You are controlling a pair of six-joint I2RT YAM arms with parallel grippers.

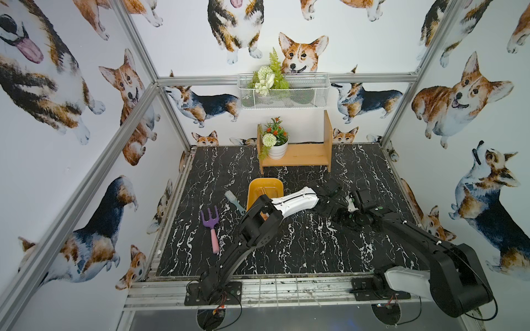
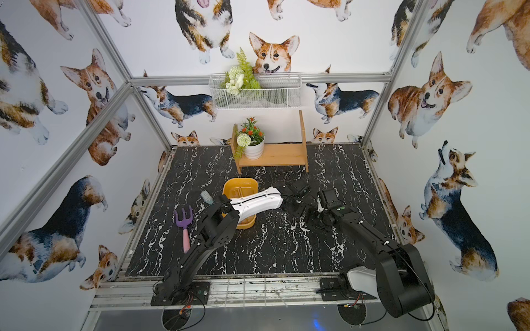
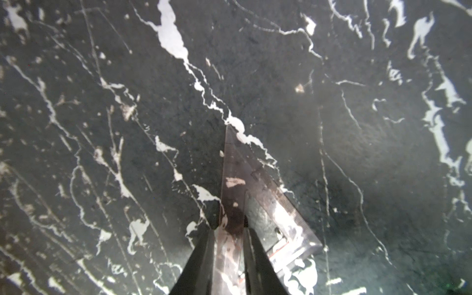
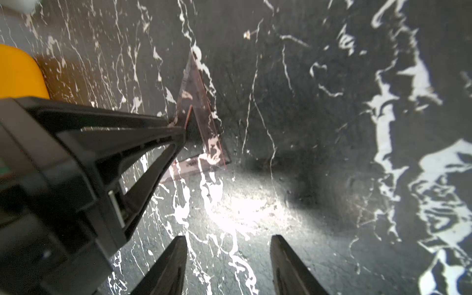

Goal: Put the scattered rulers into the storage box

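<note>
A clear triangular ruler lies on the black marble table, also in the right wrist view (image 4: 211,142). My left gripper is low over its long edge, fingers part open either side of it; whether it touches is unclear. My right gripper is open, empty, over bare table beside the ruler, with the left gripper's dark body at the left of that view. The yellow storage box (image 1: 265,184) sits left of the grippers, partly behind the left arm; some wooden-coloured pieces show inside it.
A purple fork with pink handle (image 1: 212,226) and a brush (image 1: 234,201) lie at the left. A wooden shelf (image 1: 301,154) with a potted plant (image 1: 275,140) stands at the back; a wire basket (image 1: 292,96) hangs above. The table's back right is clear.
</note>
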